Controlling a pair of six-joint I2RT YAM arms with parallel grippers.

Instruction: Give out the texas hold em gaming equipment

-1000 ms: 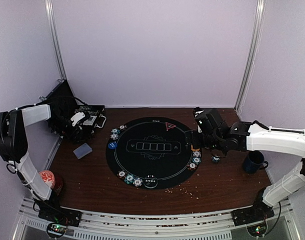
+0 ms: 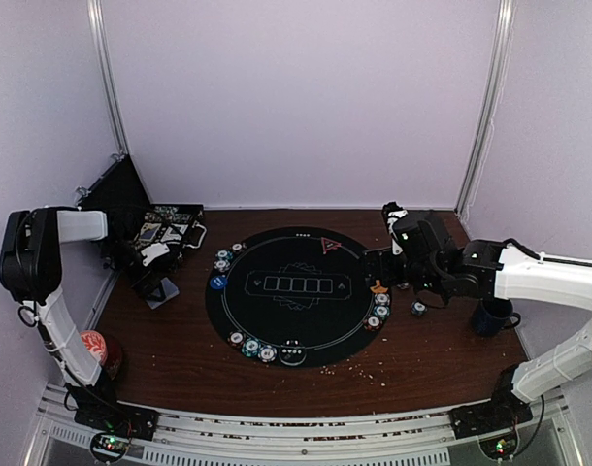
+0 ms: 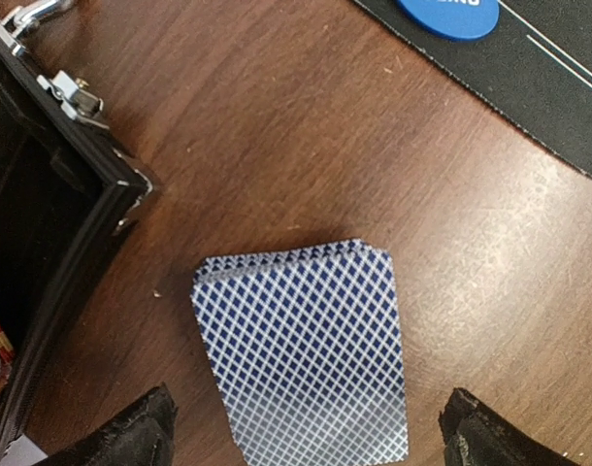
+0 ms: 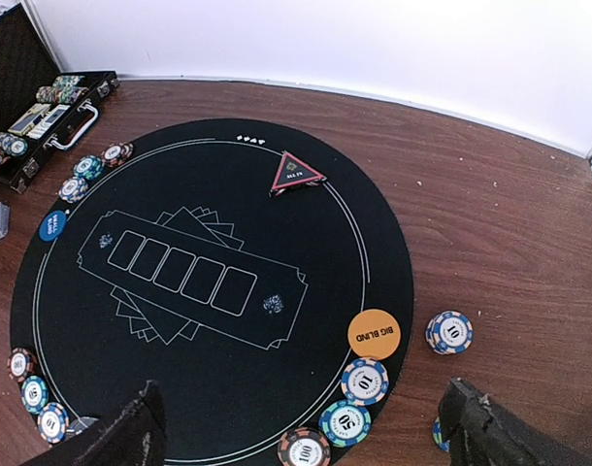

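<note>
A deck of cards with a blue checked back [image 3: 306, 354] lies on the wood, in the lower middle of the left wrist view. My left gripper is open above it, one finger to each side, not touching it. My right gripper hangs open over the mat's right side, nothing between its fingers. On the round black mat [image 4: 277, 388] lie an orange big blind disc [image 4: 374, 335], a blue small blind disc [image 4: 52, 225] and a red triangular marker [image 4: 295, 173]. Chips line its edge in three groups, including a 10 chip [image 4: 364, 381].
The open black case [image 2: 170, 228] with chips and cards stands at the back left. A loose chip stack [image 4: 449, 332] sits right of the mat. A dark mug [image 2: 492, 316] is at the far right, a red-topped container [image 2: 95, 346] at the front left.
My left gripper has come from over the case toward the front, and now partly covers the deck from above. The right arm shifted slightly to the right.
</note>
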